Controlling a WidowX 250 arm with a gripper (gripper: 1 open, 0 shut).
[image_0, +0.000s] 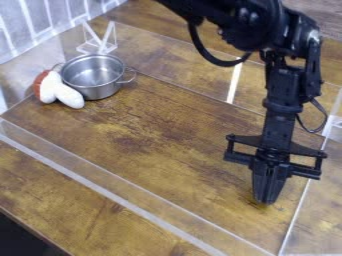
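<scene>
My black gripper (267, 188) points straight down low over the right part of the wooden table, its fingertips at or near the surface. The fingers look close together; whether anything is between them is too small and dark to tell. A steel pot (95, 76) with handles stands at the back left. Beside it, to its left, lie white objects (64, 94) with a red-orange part (48, 79).
The wooden table (134, 150) is clear in the middle and front. Clear strips or walls run along its edges. A white wire-like stand (99, 40) sits behind the pot, near a white grille.
</scene>
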